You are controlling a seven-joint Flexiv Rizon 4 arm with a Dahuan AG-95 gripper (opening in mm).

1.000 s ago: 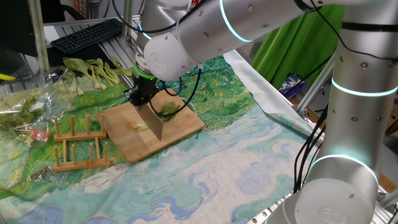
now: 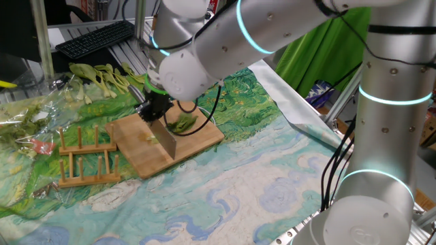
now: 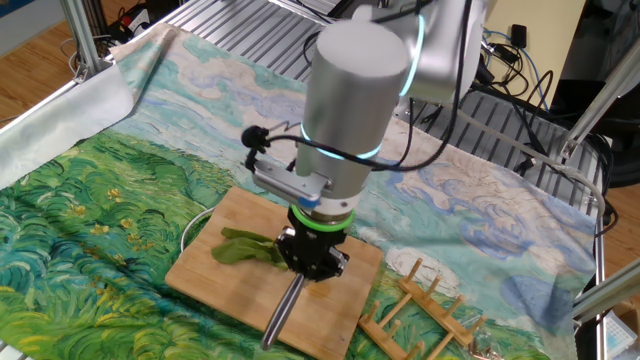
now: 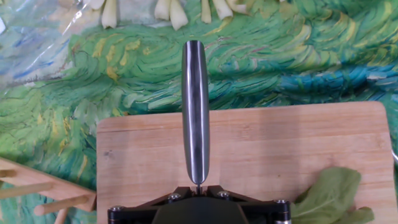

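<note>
My gripper is shut on a kitchen knife, whose steel handle [image 4: 196, 112] points away from the arm in the wrist view. The knife's broad blade [image 2: 164, 141] hangs upright over the wooden cutting board [image 2: 194, 141], its lower edge at or close to the wood; contact cannot be told. Green leaves [image 3: 243, 247] of a vegetable lie on the board to one side of the blade. A small pale piece [image 2: 150, 139] shows on the other side. Exterior view 2 has the gripper [image 3: 311, 262] above the board, with the blade mostly hidden.
Beside the board stands a wooden peg rack [image 2: 88, 163]. More leafy vegetables [image 2: 102, 78] lie behind it, and a clear plastic bag of greens [image 2: 27, 122] sits at the left. The patterned tablecloth [image 2: 272, 184] is bare toward the front and right.
Over the last second the gripper and knife have moved slightly lower and toward the front of the board. The rack, board and leaves look unmoved.
</note>
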